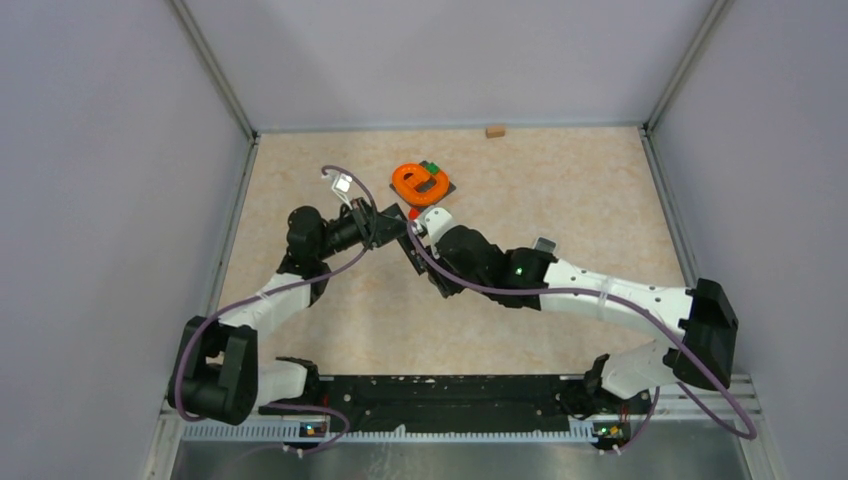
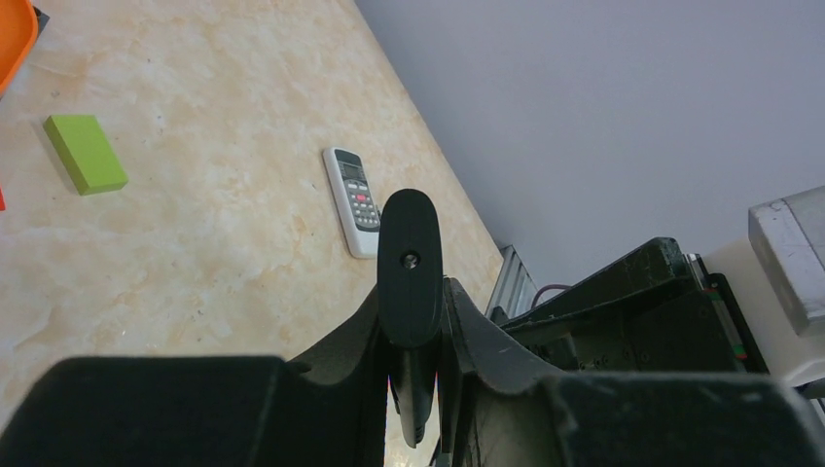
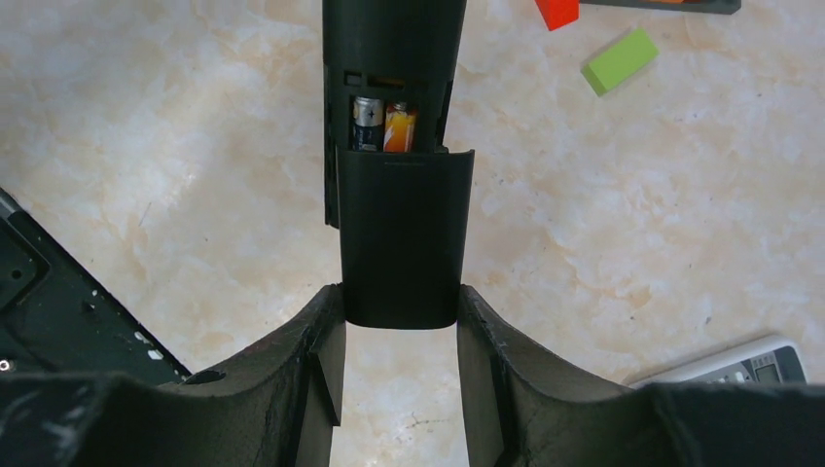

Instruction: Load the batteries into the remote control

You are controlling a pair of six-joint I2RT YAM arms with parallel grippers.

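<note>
A black remote (image 3: 389, 44) stands with its battery bay facing the right wrist camera, holding a silver-black battery (image 3: 367, 122) and an orange one (image 3: 399, 126). My left gripper (image 1: 390, 225) is shut on the remote; in the left wrist view it is seen end-on. My right gripper has its fingertips at both sides of the black battery cover (image 3: 404, 238), which lies over the lower part of the bay, its upper edge just below the visible batteries.
A white remote (image 2: 348, 195), a green block (image 2: 86, 151), a red block (image 3: 556, 10) and an orange tray (image 1: 420, 180) lie on the table. A small tan block (image 1: 495, 132) sits at the back.
</note>
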